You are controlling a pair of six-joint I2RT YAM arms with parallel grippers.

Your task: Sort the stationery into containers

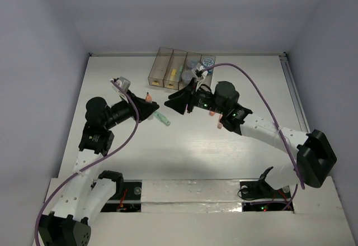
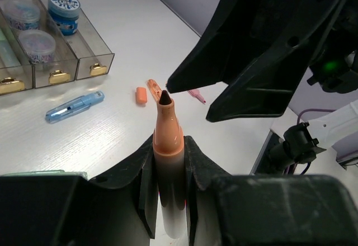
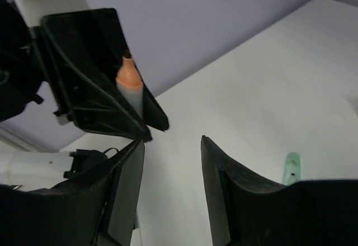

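Note:
My left gripper is shut on an upright orange-tipped pen (image 2: 168, 131). My right gripper is open and empty, just to the right of the pen in the top view. A clear organizer (image 1: 159, 67) at the back holds tubs (image 2: 64, 17) and small items. On the table lie a blue item (image 2: 75, 106), an orange piece (image 2: 141, 95), an orange stick (image 2: 152, 86), a pink item (image 2: 196, 94) and a pale green item (image 1: 162, 118).
The white table (image 1: 100, 72) is clear at the back left and along the front middle. Walls surround it at the sides and back.

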